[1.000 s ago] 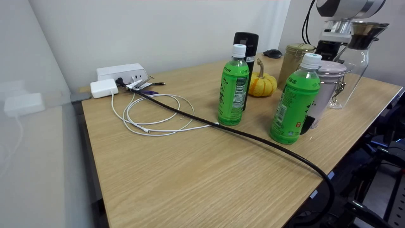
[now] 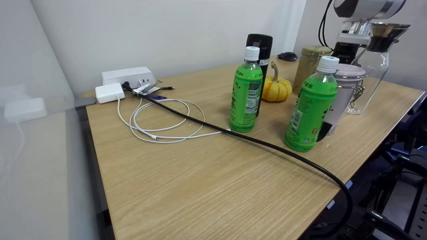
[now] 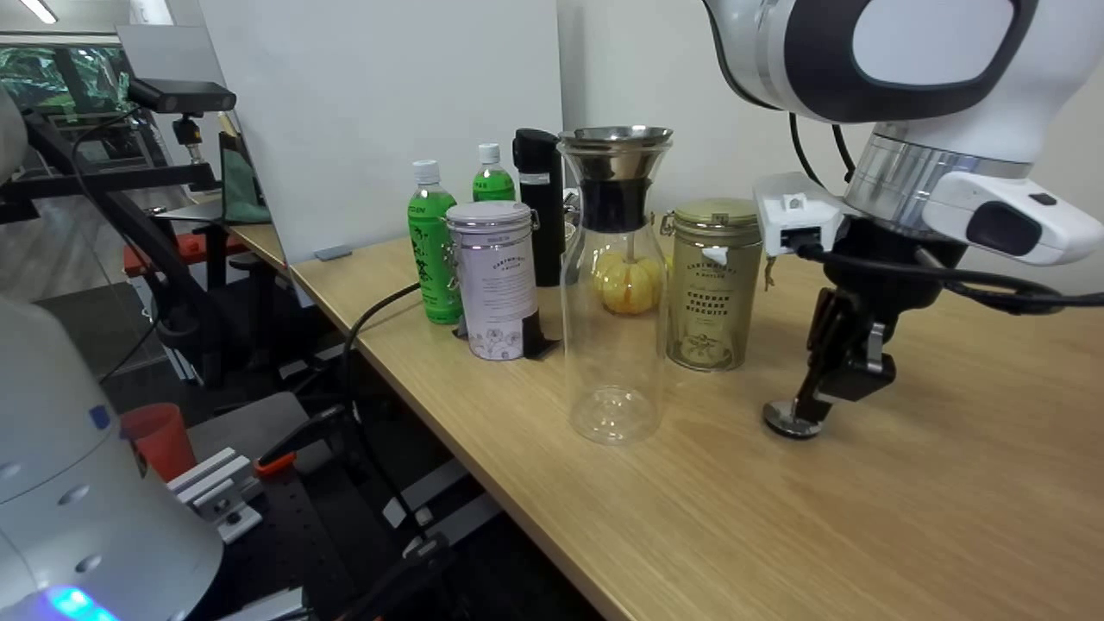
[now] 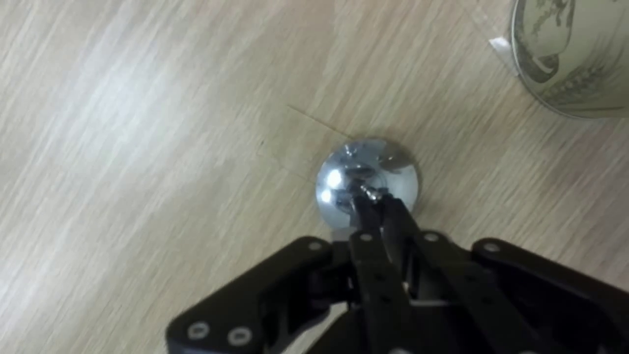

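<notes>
A small round shiny metal disc with a knob [image 4: 403, 182], perhaps a lid, lies on the wooden table. In the wrist view the fingertips of my gripper come together over its middle, at the knob. Only a narrow gap shows between the fingers, and whether they clasp the knob is hidden. Exterior view 2 shows the gripper [image 3: 814, 402] pointing down with its tips at the disc [image 3: 791, 423], which looks flat on the tabletop. Exterior view 1 shows only part of the arm [image 2: 360, 16], behind a glass carafe [image 2: 370, 66].
Close to the gripper stands a yellow-green canister [image 3: 714, 300]; the glass carafe with its metal-topped neck [image 3: 617, 197] is nearer the table edge. Beyond are a lilac canister [image 3: 494, 279], green bottles [image 2: 245, 96], a pumpkin [image 2: 277, 89] and a black cable [image 2: 256, 140].
</notes>
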